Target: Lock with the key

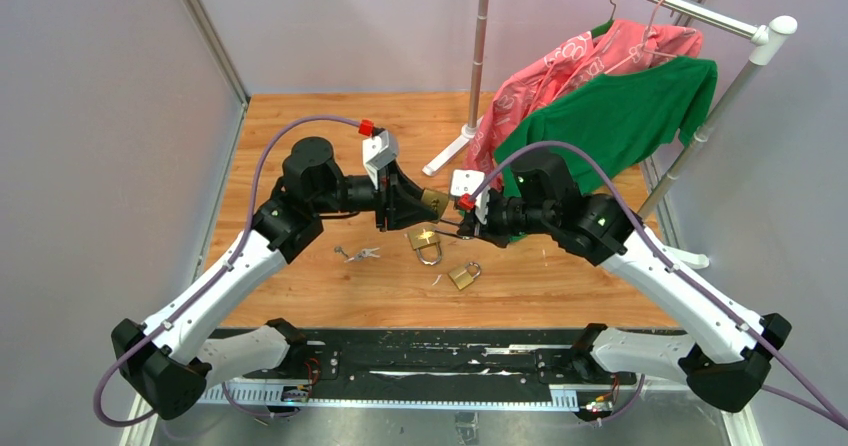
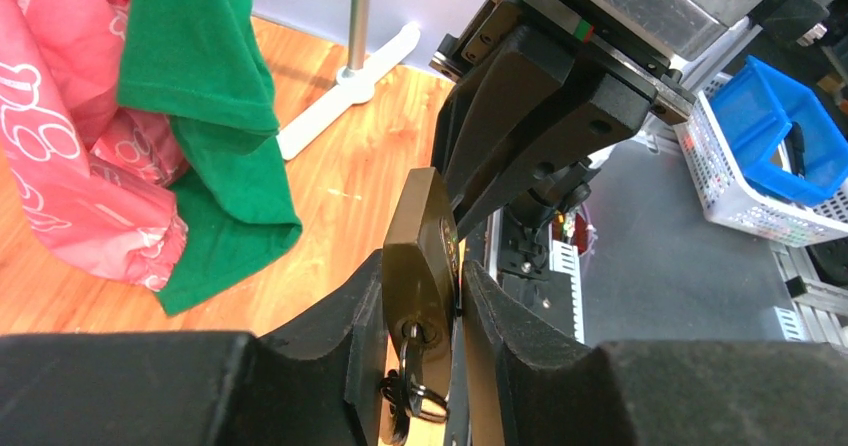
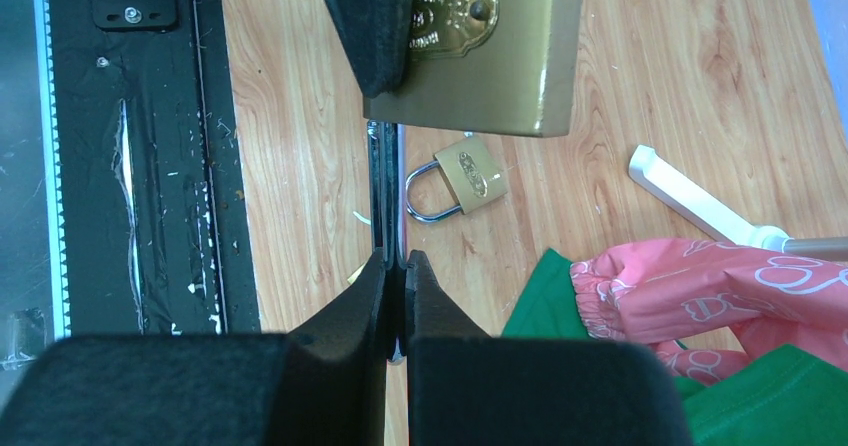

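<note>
A brass padlock (image 1: 433, 203) (image 2: 418, 266) hangs in the air in my left gripper's (image 1: 415, 206) fingers, which grip it from both sides; its keyhole end with small dark loops shows low in the left wrist view. My right gripper (image 1: 465, 224) is shut on a long thin metal piece, pointing toward that padlock and partly hidden behind it; whether it enters the lock I cannot tell. Two more padlocks (image 1: 425, 241) (image 1: 463, 277) lie on the wooden table, and a bunch of keys (image 1: 357, 254) lies left of them.
A clothes rack (image 1: 735, 101) with pink and green garments (image 1: 618, 116) stands at the back right, its white foot (image 1: 448, 151) on the table (image 1: 290, 136). The table's left side is clear. Both grippers are close together above the middle.
</note>
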